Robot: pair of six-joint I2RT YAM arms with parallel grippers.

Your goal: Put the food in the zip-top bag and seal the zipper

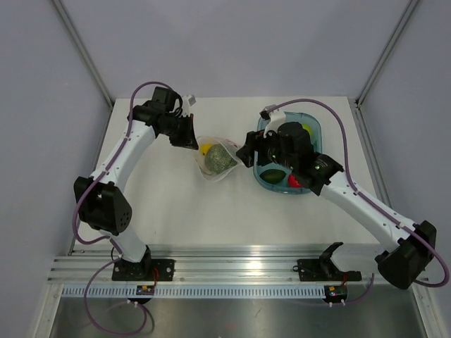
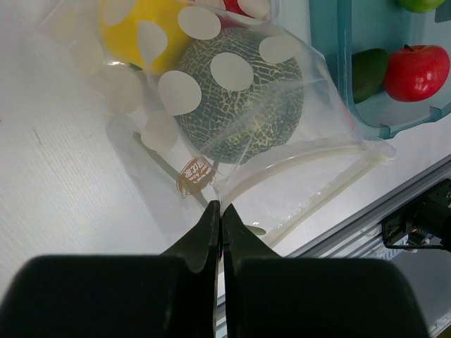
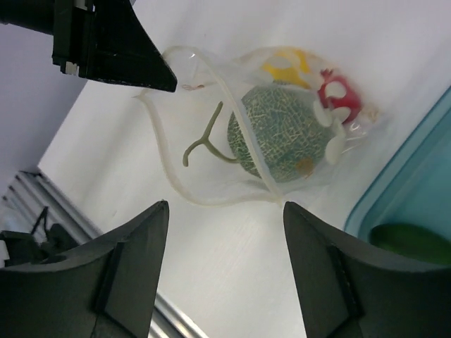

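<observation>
The clear zip bag (image 1: 211, 174) lies on the table holding a netted melon (image 2: 243, 113), a yellow fruit (image 1: 206, 148) and a red item (image 3: 337, 91). My left gripper is shut on the bag's zipper edge at its opening. My right gripper (image 1: 250, 158) stands open just right of the bag, raised above it, with nothing between its fingers. The bag's mouth shows as wavy strips in the right wrist view.
A teal bin (image 1: 316, 141) right of the bag holds an avocado (image 1: 272, 175), a red apple (image 2: 416, 74) and a green apple (image 2: 419, 3). The table is clear left of and in front of the bag.
</observation>
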